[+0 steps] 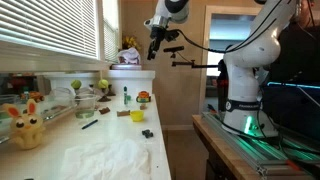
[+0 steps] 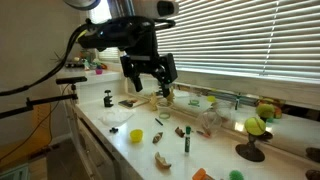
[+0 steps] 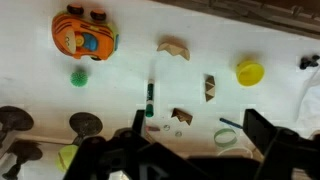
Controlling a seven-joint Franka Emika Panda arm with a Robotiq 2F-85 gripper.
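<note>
High above the white counter, my gripper stands open, with nothing between its spread fingers. Below it in the wrist view lie a black-and-green marker, a brown curved piece and two small brown pieces, one nearer the middle and one lower down. A yellow cup is to their right. At upper left are an orange toy car and a small green ball. The exterior views also show the yellow cup on the counter, well below the gripper.
A white cloth covers the near part of the counter, beside a bunny-faced yellow thing. Glass containers stand along the window side. Dark-based stands crowd the wrist view's lower left. Open air surrounds the gripper.
</note>
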